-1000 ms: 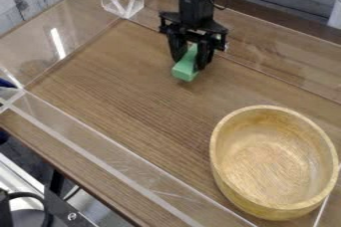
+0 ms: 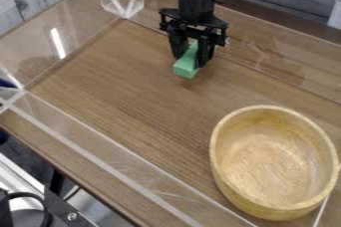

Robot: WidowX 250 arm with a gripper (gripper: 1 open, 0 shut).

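Observation:
The black robot arm comes down from the top centre of the camera view to the gripper, which is shut on a small green object. The green object is held upright at a slight tilt, low over or on the wooden table; whether it touches the surface I cannot tell. The fingertips are small and partly merge with the dark arm.
A large round tan bowl stands at the lower right. A clear angular piece sits at the upper left. Clear strips line the left edge, and dark cables lie at the bottom left. The middle is clear.
Over the last second my gripper and the green object have barely moved. The bowl stays in place.

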